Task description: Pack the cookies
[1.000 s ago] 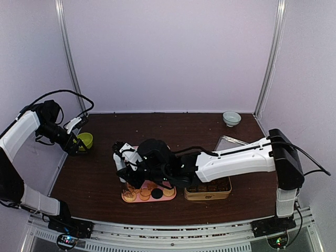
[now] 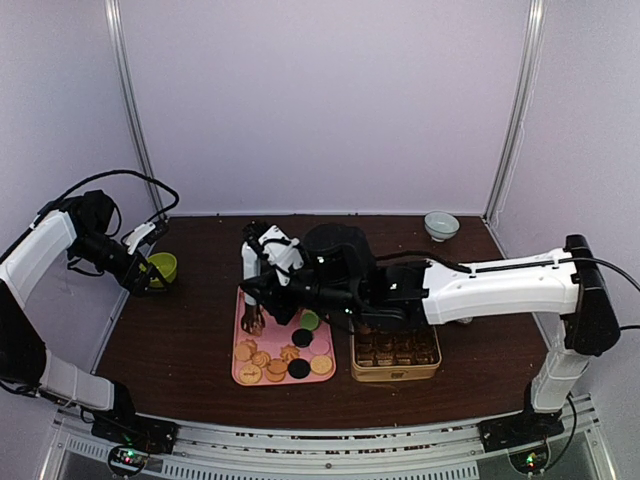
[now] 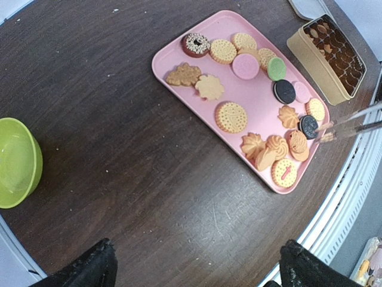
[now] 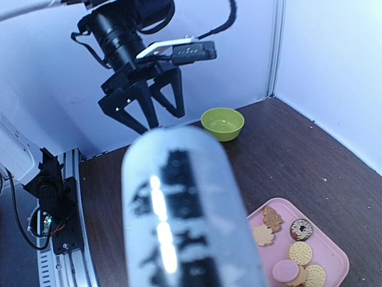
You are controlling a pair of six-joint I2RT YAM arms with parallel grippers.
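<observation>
A pink tray bears assorted cookies: round biscuits, black ones, a green one and swirled ones. The gold box beside it has brown compartments, with a few cookies at one end. Over the tray in the top view, my right gripper is shut on silvery tongs. The tongs' two tips show at the right of the left wrist view, above the tray's edge; whether they grip a cookie I cannot tell. My left gripper is open and empty, its fingers far apart.
A yellow-green bowl stands near the left arm. At the back right is a pale bowl. A silvery lid lies past the box. Bare dark table spreads left of the tray.
My right arm has swung right and slightly back in the top view with the tongs, uncovering more of the tray and covering the lid. The left arm has stayed still.
</observation>
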